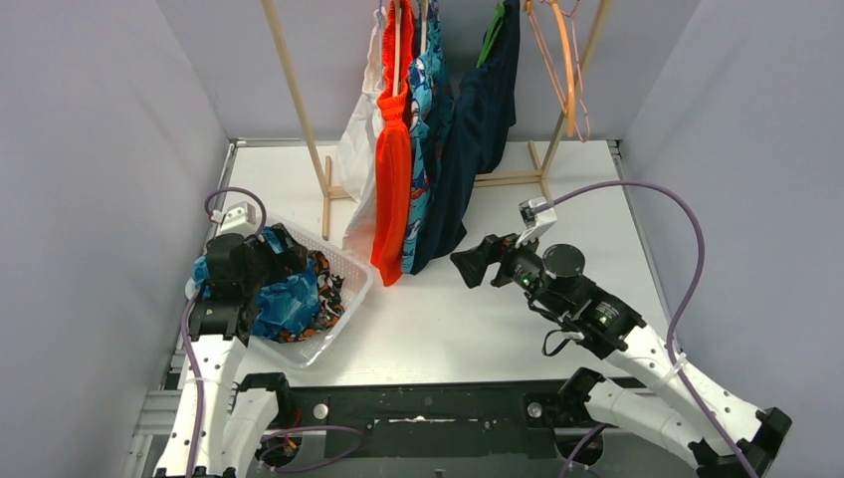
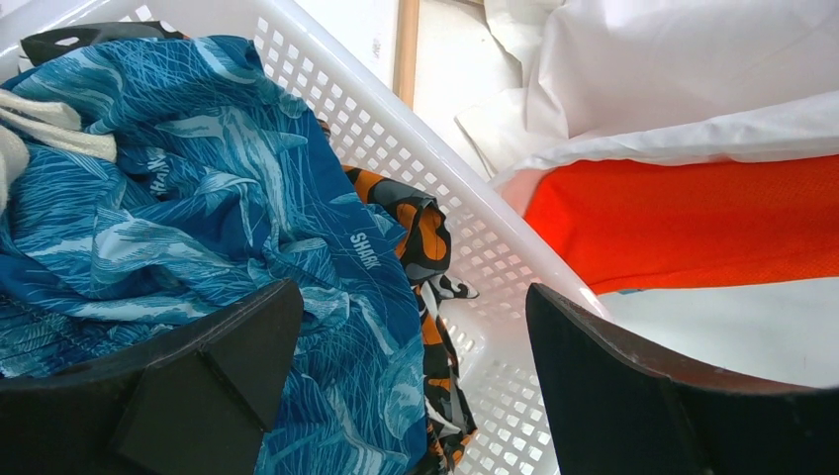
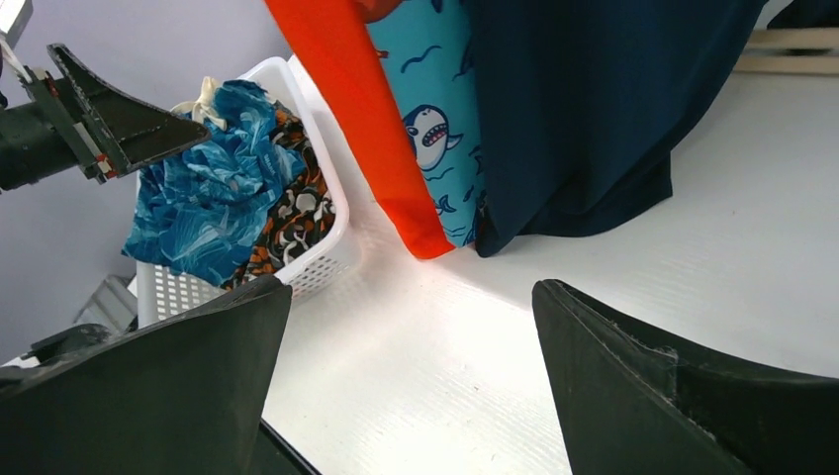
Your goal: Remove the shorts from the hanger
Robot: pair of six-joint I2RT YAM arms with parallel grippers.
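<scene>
Several garments hang from a wooden rack in the top view: white ones point(image 1: 360, 139), orange shorts point(image 1: 392, 179), blue shark-print shorts point(image 1: 423, 110) and dark navy shorts point(image 1: 480, 129), the navy on a green hanger point(image 1: 491, 36). Over the basket, my left gripper is open, and blue patterned cloth lies below its fingers without being gripped. My right gripper stands open above bare table, to the right of the navy shorts' lower hem and apart from it. Nothing lies between its fingers.
A white basket point(image 1: 343, 329) at the left holds blue shark-print cloth point(image 1: 287, 302) and an orange-black patterned piece point(image 1: 326, 294). Empty hangers point(image 1: 567, 70) hang at the rack's right. Front-centre table point(image 1: 438, 334) is clear.
</scene>
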